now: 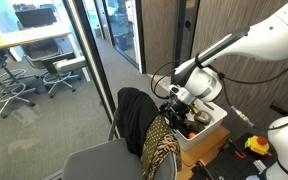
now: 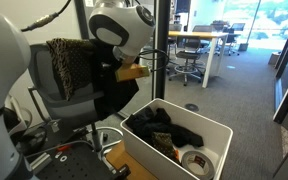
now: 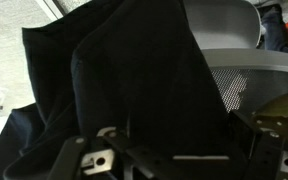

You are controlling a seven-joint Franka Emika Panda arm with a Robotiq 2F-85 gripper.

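A black cloth point(image 1: 136, 112) hangs over the back of the grey chair point(image 1: 104, 160), with a leopard-print cloth point(image 1: 160, 148) beside it. From the wrist, the black cloth point(image 3: 134, 75) fills much of the view beneath my gripper. The fingers stand wide apart, and I see nothing clamped between them, though their dark parts blend into the cloth. In exterior view 2 my gripper point(image 2: 108, 72) is close in front of the cloths; whether it touches them I cannot tell. A tan piece point(image 2: 133, 71) shows at the gripper's side.
A white box point(image 2: 223, 151) stands to one side of the chair, holding dark cloths point(image 2: 164, 130) and a roll of tape point(image 2: 197, 163). A cable loops beside the arm. Open carpet lies beyond the box.
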